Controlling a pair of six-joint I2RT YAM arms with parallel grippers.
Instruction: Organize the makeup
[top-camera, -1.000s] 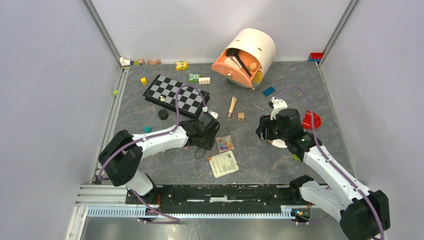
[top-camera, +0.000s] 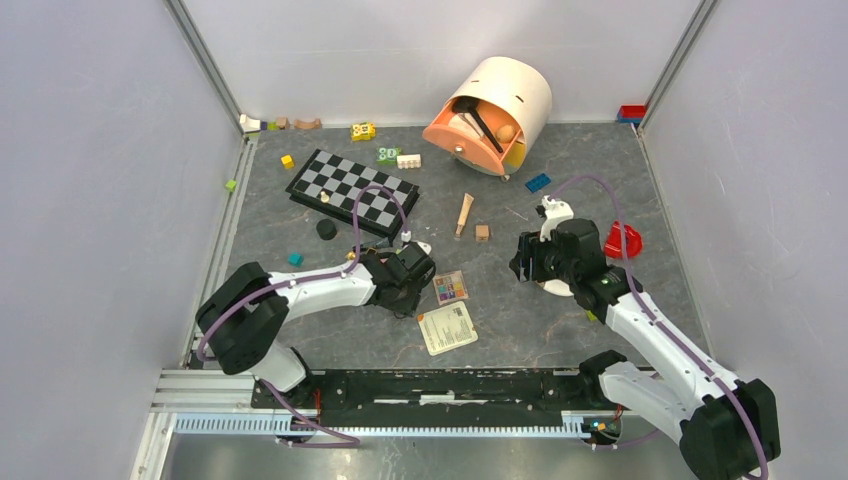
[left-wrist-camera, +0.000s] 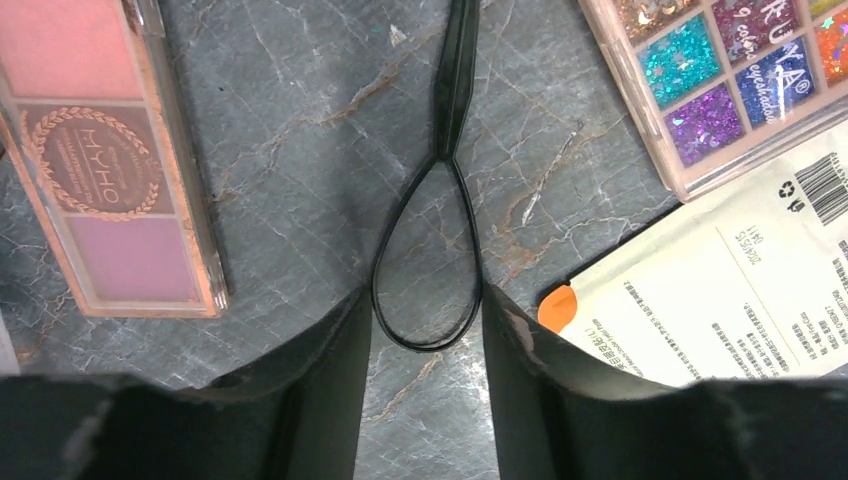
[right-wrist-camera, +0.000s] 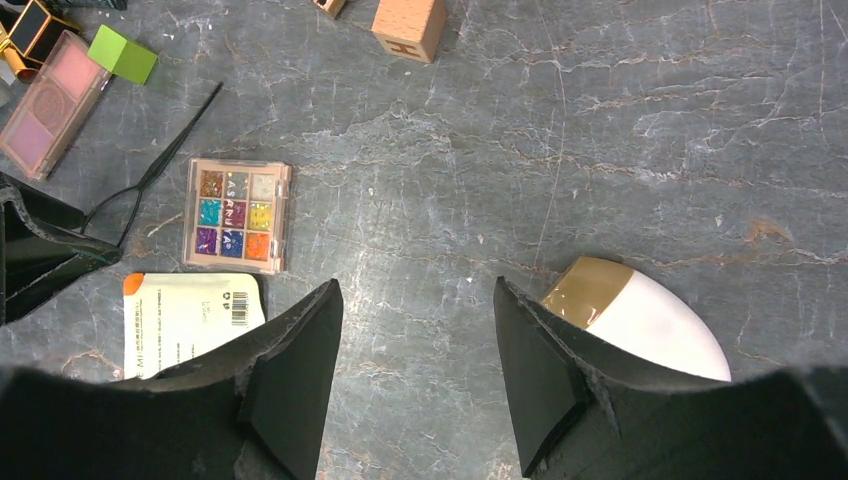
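In the left wrist view a black tool with a thin wire loop (left-wrist-camera: 455, 110) lies on the grey table. My left gripper stands part open over the loop's near end, one fingertip at each side; whether they press on the wire cannot be told. A pink and mauve blush palette (left-wrist-camera: 110, 190) lies left of it. A glitter eyeshadow palette (right-wrist-camera: 235, 214) and a cream card packet (right-wrist-camera: 190, 315) lie to its right. My right gripper hangs open and empty over the table, beside a white and gold object (right-wrist-camera: 660, 325).
Up at the back, an open cream and orange organizer (top-camera: 525, 90) holds a black-handled tool and a round tan object. A chessboard (top-camera: 350, 190), a tan tube (top-camera: 464, 213), a wooden block (top-camera: 482, 232) and a red object (top-camera: 623, 240) lie around. Table with an eyeshadow palette, a card packet and a wooden block on it stretches between the arms.
The left gripper has shifted slightly toward the front of the table, now over the black loop that lay uncovered before. The right arm looks nearly still.
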